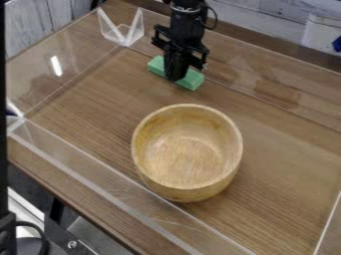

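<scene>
A black robot arm reaches down from the top centre of the camera view to a green sponge-like block on the wooden table. My gripper is at the top of the block, its fingers shut; nothing is between them. The arm hides part of the block.
A large round wooden bowl stands in the lower middle. A clear, angular plastic object is at the upper left. The table is otherwise bare to the right and left. A dark cable lies at the lower left corner.
</scene>
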